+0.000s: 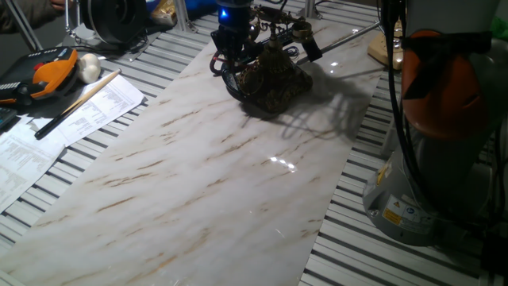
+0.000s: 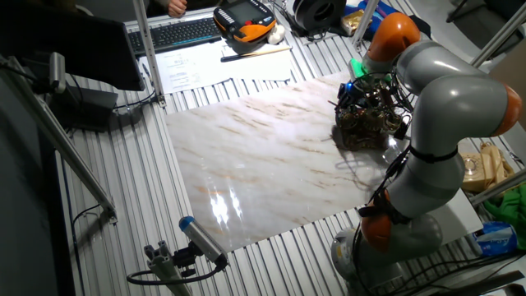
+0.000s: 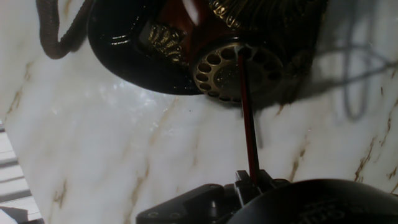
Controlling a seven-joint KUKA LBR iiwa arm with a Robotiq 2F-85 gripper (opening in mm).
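An old-style rotary telephone (image 1: 278, 86) with dark body and brass ornament stands at the far end of the marble-patterned board (image 1: 182, 175). Its round dial (image 3: 227, 78) with finger holes shows in the wrist view. My gripper is shut on a thin dark red stick (image 3: 249, 127), which reaches out to the dial. The stick's far tip appears at a hole along the dial's upper right; how deep it goes in is unclear. In exterior view 1 the arm's blue-lit end (image 1: 230, 17) hangs beside the telephone, and the fingers are lost in shadow.
Papers (image 2: 197, 70), a wooden-handled stick (image 1: 78, 103) and an orange-black device (image 1: 38, 75) lie off the board's left side. A pale telephone-like object (image 1: 385, 52) sits behind the arm's base (image 1: 401, 210). Most of the board is bare.
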